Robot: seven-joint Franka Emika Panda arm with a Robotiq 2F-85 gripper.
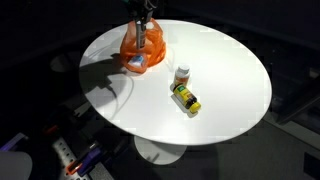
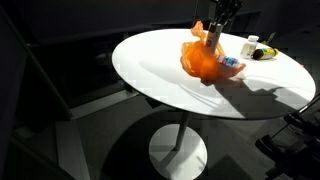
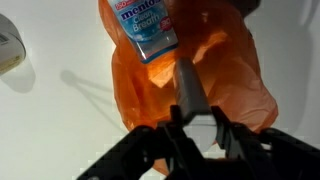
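Observation:
An orange plastic bag [image 1: 154, 44] lies on the round white table, its inside showing in the wrist view [image 3: 228, 82]. A blue Mentos pack [image 3: 147, 26] rests at the bag's edge and also shows in exterior view 2 [image 2: 231, 63]. My gripper is above the bag, shut on a slim grey cylinder [image 3: 188, 85] with a pale end between the fingers. In exterior view 1 the grey cylinder [image 1: 140, 37] stands nearly upright, its lower end down at the bag. Whether it touches the bag's bottom I cannot tell.
A white-capped bottle [image 1: 181, 75] and a yellow-and-dark cylinder [image 1: 186, 98] lie apart from the bag on the white table [image 1: 225, 75]. The table's right side and front are bare.

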